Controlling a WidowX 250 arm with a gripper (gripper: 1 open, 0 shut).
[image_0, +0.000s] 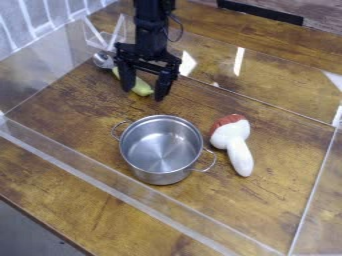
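Observation:
My black gripper (146, 76) hangs over the back left of the wooden surface, open, low around a yellow-green elongated object (138, 87) that it partly hides. Whether the fingers touch that object I cannot tell. A steel pot (160, 150) with two handles stands at the middle front. To its right lies a toy mushroom (231, 147) with a red cap and white stem.
Clear low walls border the wooden surface (67, 120). A whitish item (103, 56) sits at the back left behind my gripper. The right and the left front of the surface are otherwise bare.

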